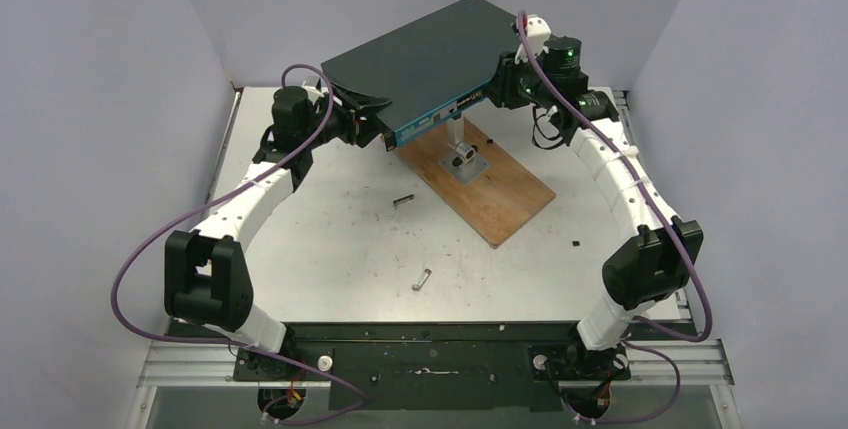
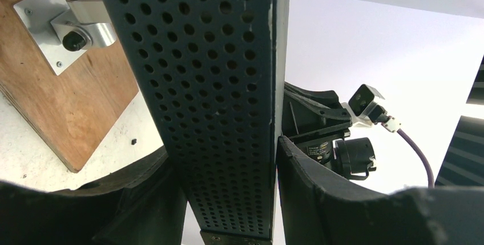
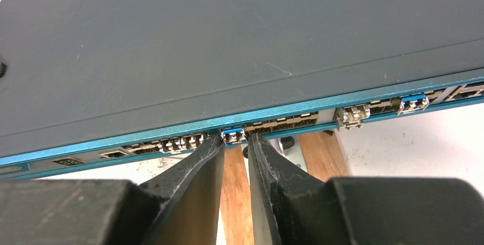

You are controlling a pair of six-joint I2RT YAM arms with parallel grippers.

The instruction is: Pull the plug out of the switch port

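The dark switch is held tilted above a wooden stand, its blue-edged port row facing down-front. My left gripper is shut on the switch's left end; in the left wrist view its fingers clasp the perforated side. At the front ports, my right gripper has its fingertips either side of a small blue-latched plug, part open; whether they touch it I cannot tell. Another blue-latched plug and a metal one sit further right.
The wooden board with a metal bracket stands under the switch. Small loose metal pieces lie on the white table, whose front is otherwise clear. Walls close in on both sides.
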